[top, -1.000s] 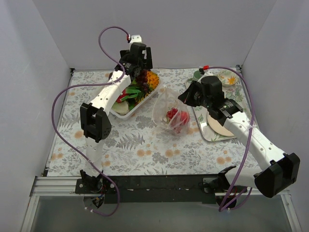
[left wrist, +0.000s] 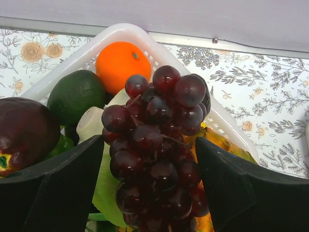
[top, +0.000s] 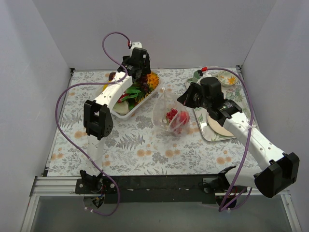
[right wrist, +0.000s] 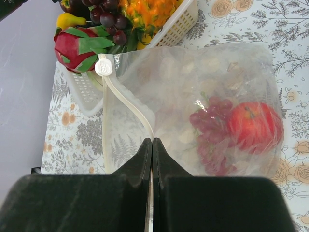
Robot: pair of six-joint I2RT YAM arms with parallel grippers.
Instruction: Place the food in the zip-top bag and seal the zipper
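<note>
The clear zip top bag (right wrist: 183, 72) lies mid-table with its mouth spread, and inside it are small red grapes (right wrist: 212, 130) and a red round fruit (right wrist: 256, 126). My right gripper is shut on the bag's rim beside the zipper strip, its white slider (right wrist: 103, 67) at the far corner. In the left wrist view, a bunch of dark grapes (left wrist: 154, 150) fills the space between the parted fingers of my left gripper. The fingers flank the bunch, which rests on other food in the white basket (left wrist: 130, 31); whether they touch it I cannot tell.
The basket also holds an orange (left wrist: 123, 66), an avocado (left wrist: 76, 95), an eggplant (left wrist: 26, 135) and a dragon fruit (right wrist: 82, 48). A tray (top: 212, 135) with dishes lies right of the bag. The front middle of the table is clear.
Over the basket, my left gripper has come slightly lower and its fingers look narrower than before. The right arm and the bag look almost unmoved.
</note>
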